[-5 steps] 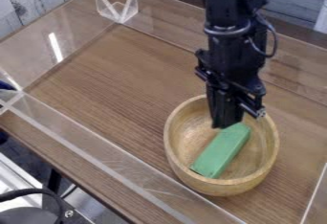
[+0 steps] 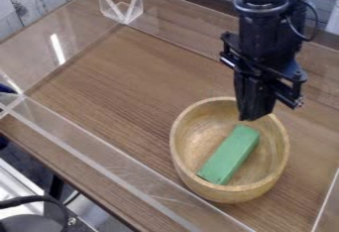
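Observation:
A wooden bowl (image 2: 189, 130) stands on the wooden table, holding a green rectangular block (image 2: 228, 157) that lies at a slant. My dark gripper (image 2: 255, 105) hangs just above the back right part of the bowl, its tip apart from the green block. It looks shut, with nothing visible between its fingers.
The table (image 2: 113, 82) is clear left of the bowl. A small clear plastic object (image 2: 119, 8) stands at the back left. A transparent strip runs along the near left edge, with dark cables beyond it.
My gripper has moved back and to the right, away from over the green block, which now shows more fully. The bowl and block stay in place.

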